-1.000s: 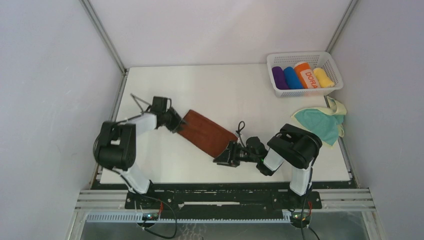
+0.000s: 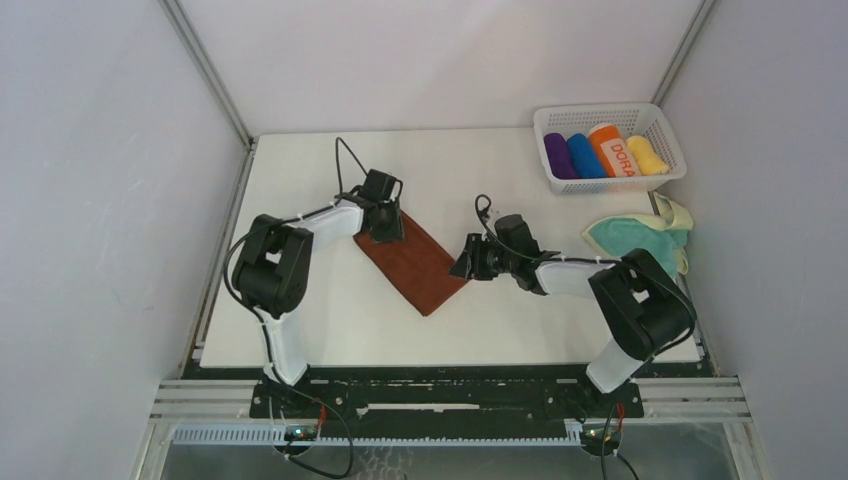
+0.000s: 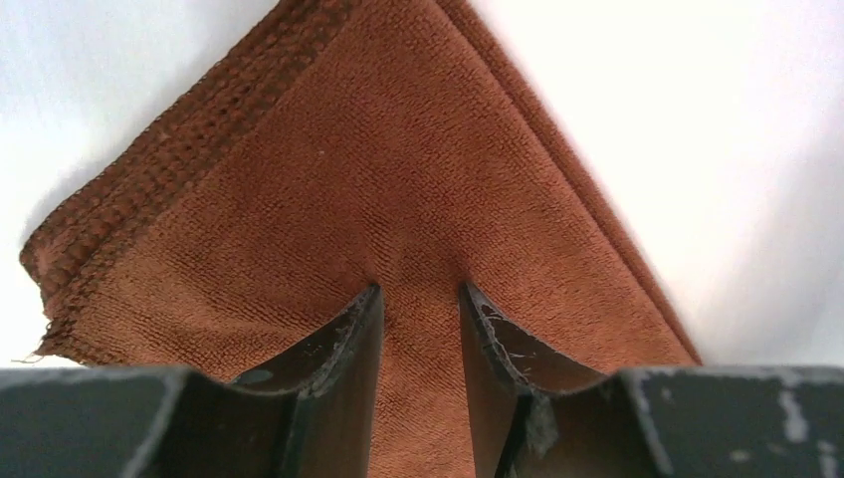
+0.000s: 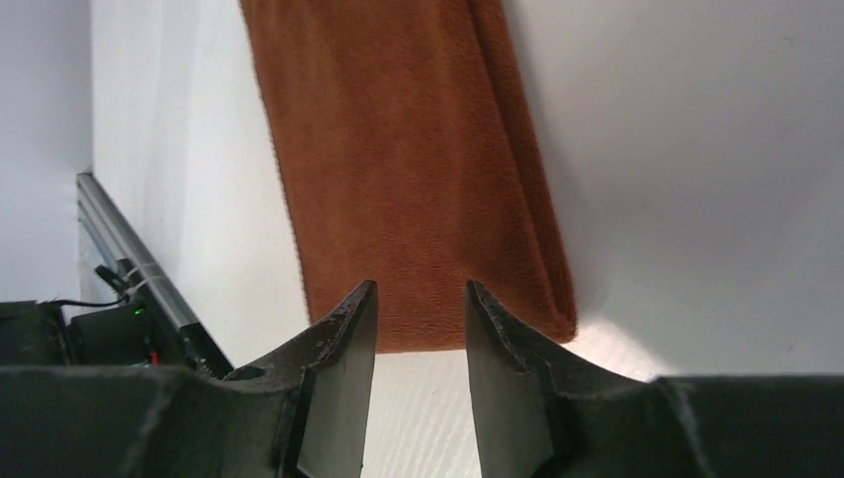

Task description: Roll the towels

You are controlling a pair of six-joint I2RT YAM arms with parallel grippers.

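Observation:
A brown towel (image 2: 412,265) lies folded into a flat strip, slanting across the middle of the table. At its upper left end my left gripper (image 2: 388,234) is low over the cloth. In the left wrist view the brown towel (image 3: 398,179) spreads flat beneath the fingers (image 3: 366,324), which stand apart; whether any cloth is pinched does not show. My right gripper (image 2: 466,268) is open beside the towel's right edge, near its lower right end. The right wrist view shows the near end of the towel (image 4: 398,199) just beyond the right fingertips, with nothing held.
A white basket (image 2: 618,184) at the back right holds several rolled towels, including an orange one (image 2: 612,150). A teal and yellow towel (image 2: 640,238) lies rumpled at the right edge. The table's front left is bare.
The left gripper has moved right and on over the towel's upper end. My right gripper has lifted away from the lower corner, up and rightward. The towel has turned steeper.

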